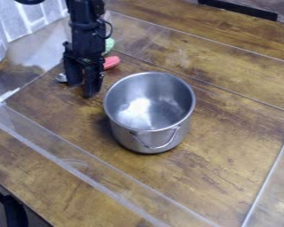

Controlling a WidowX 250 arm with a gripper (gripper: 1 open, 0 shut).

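Note:
My black gripper (85,73) reaches down from the top left, low over the wooden table just behind and left of a large steel pot (149,113). A red object (110,64) lies beside it on the right, with a pale green item (109,44) behind the arm. A small silver spoon-like piece (61,76) shows at the gripper's left, partly hidden. Whether the fingers are open or shut on anything is too dark to tell. The pot stands upright and looks empty.
Bare wood (227,80) spreads to the right and front. Clear panels line the left and lower edges, and a dark strip (244,11) runs along the back right.

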